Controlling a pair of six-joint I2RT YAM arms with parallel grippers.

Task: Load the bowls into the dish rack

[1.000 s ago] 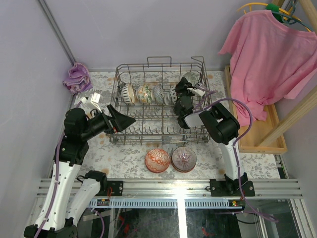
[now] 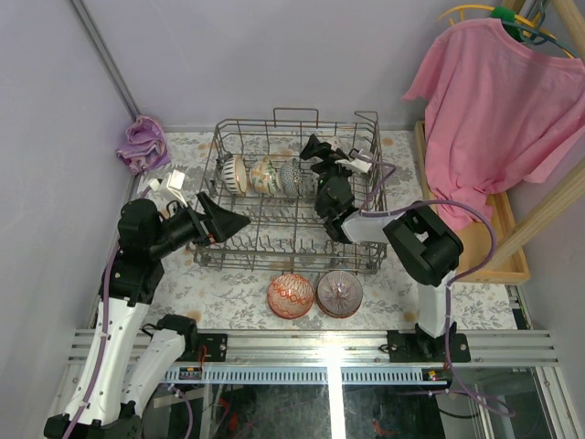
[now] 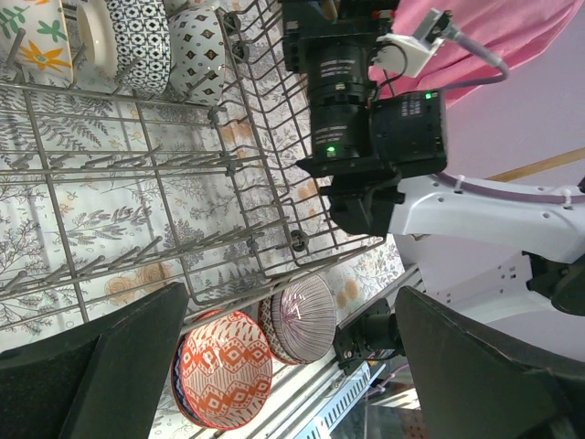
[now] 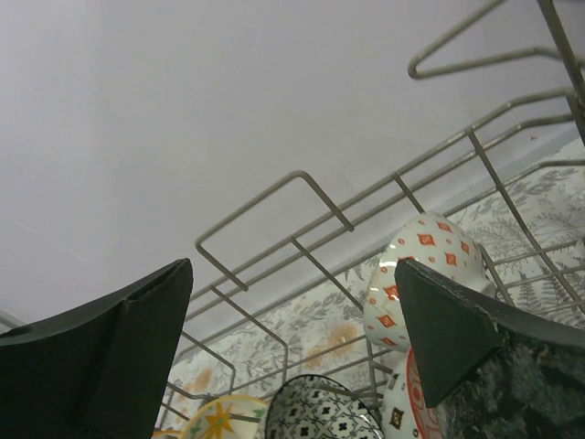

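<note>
The wire dish rack (image 2: 260, 240) holds a row of bowls on their sides, including a striped bowl (image 2: 235, 174), a flowered bowl (image 2: 266, 176) and a dark-patterned bowl (image 2: 291, 178). Over the right end of that row is my right gripper (image 2: 322, 151), open. Its right finger partly covers a red-dotted bowl (image 4: 430, 242); the dark-patterned bowl (image 4: 320, 407) appears below. My left gripper (image 2: 236, 221) hangs open and empty above the rack's left front. On the counter in front of the rack are an orange-patterned bowl (image 3: 226, 370) and a grey-lined bowl (image 3: 304, 315), each apparently stacked on another.
A purple cloth (image 2: 143, 144) lies in the back left corner. On the right, a pink shirt (image 2: 503, 110) hangs over a wooden tray (image 2: 507, 265). The rack's front half is empty. Raised wire handles (image 4: 274, 192) stand along its back edge.
My right gripper has shifted left and slightly toward the back over the row of bowls. The rack's front edge has moved slightly left and forward. The left arm stays where it was.
</note>
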